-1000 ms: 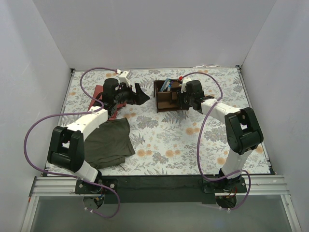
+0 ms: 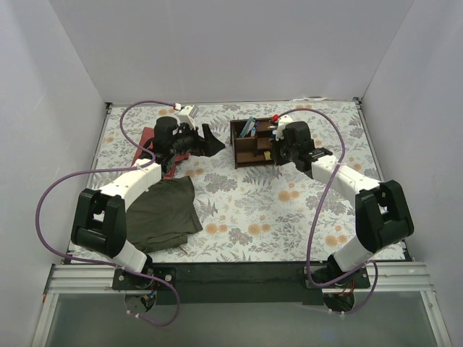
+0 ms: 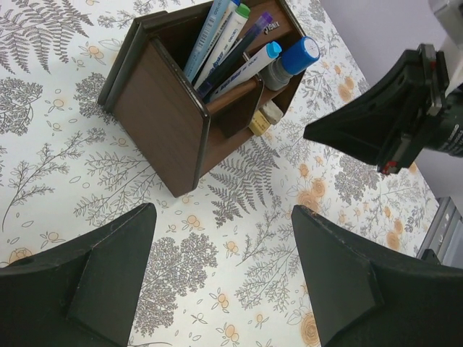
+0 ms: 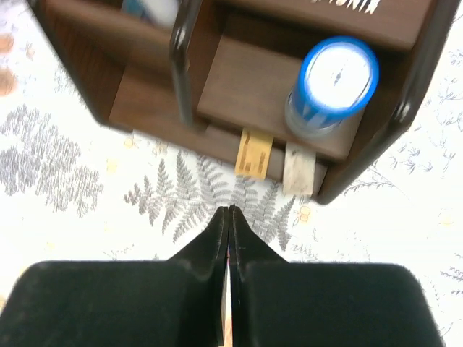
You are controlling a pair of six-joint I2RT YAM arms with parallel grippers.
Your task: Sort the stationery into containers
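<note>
A brown compartment organizer (image 2: 245, 158) stands at the back middle. In the left wrist view it holds several pens and markers (image 3: 215, 43) and a blue-capped bottle (image 3: 291, 63). In the right wrist view the blue-capped bottle (image 4: 329, 87) stands in one compartment, with a yellow block (image 4: 252, 154) and a pale block (image 4: 299, 170) in the slot below. My right gripper is shut, nothing visible between its fingers, just in front of these blocks. My left gripper stands open, left of the organizer, nothing between its fingers.
A red cloth (image 2: 144, 136) lies under the left arm, and a dark green cloth (image 2: 163, 213) at front left. The middle front and right of the floral table are clear.
My right arm has drawn back from the organizer, toward the right and slightly toward the front. The left arm has not moved.
</note>
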